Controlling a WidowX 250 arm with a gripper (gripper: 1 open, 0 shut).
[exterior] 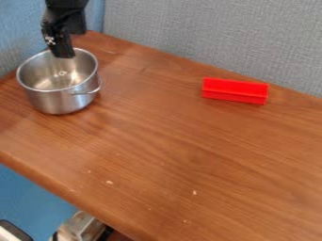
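A steel pot (56, 97) with a side handle stands at the left end of the wooden table. My black gripper (60, 45) hangs from the top edge over the back part of the pot, its tips near the rim. It is open; its fingertips are small and dark in this view, and I see nothing held in them.
A red block (235, 91) lies at the back right, near the grey padded wall (227, 38). The middle and front of the table (189, 169) are bare. The table's left edge borders a blue surface, with some metal hardware at the bottom left.
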